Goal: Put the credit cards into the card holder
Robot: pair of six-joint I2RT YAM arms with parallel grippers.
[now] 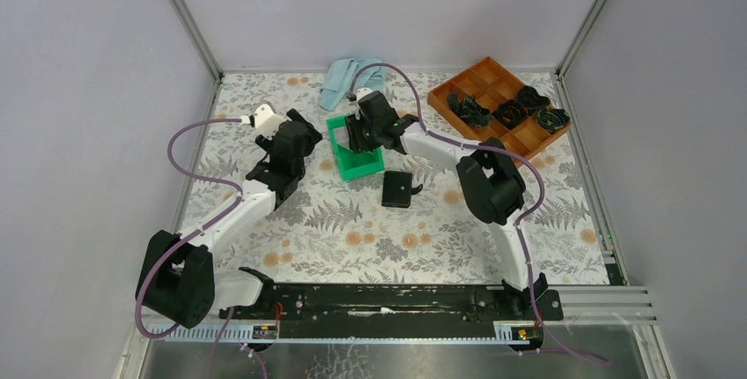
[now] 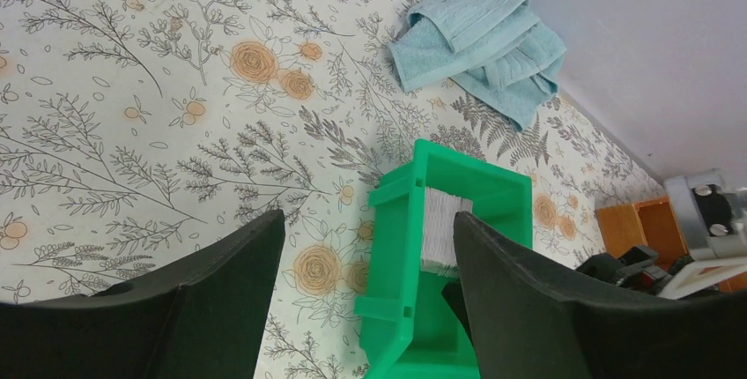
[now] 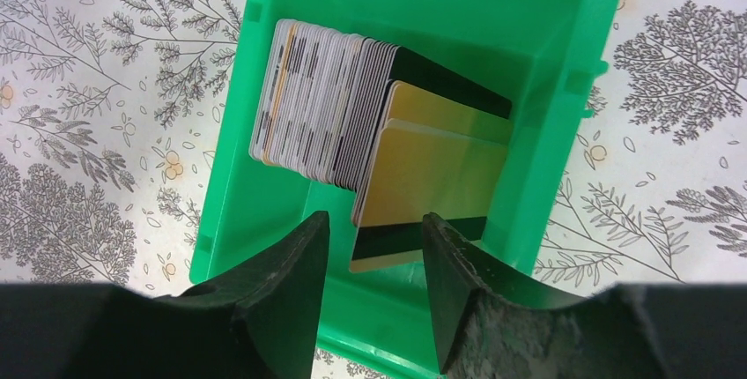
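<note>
Inside the green bin (image 3: pixel 548 159), white-edged cards (image 3: pixel 308 101) stand in a tight stack. Gold cards (image 3: pixel 440 172) lean away from that stack at its near end. Over the bin hangs my right gripper, part open; the lower end of the front gold card shows between its fingertips, and I cannot tell whether they touch it. My left gripper is open and empty, held left of the bin above the cloth. The black card holder (image 1: pixel 397 189) lies on the table just below and right of the bin in the top view.
A folded blue towel (image 1: pixel 337 85) lies behind the bin. At the back right is a wooden divided tray (image 1: pixel 487 77) with several dark coiled items. The front middle of the table is clear.
</note>
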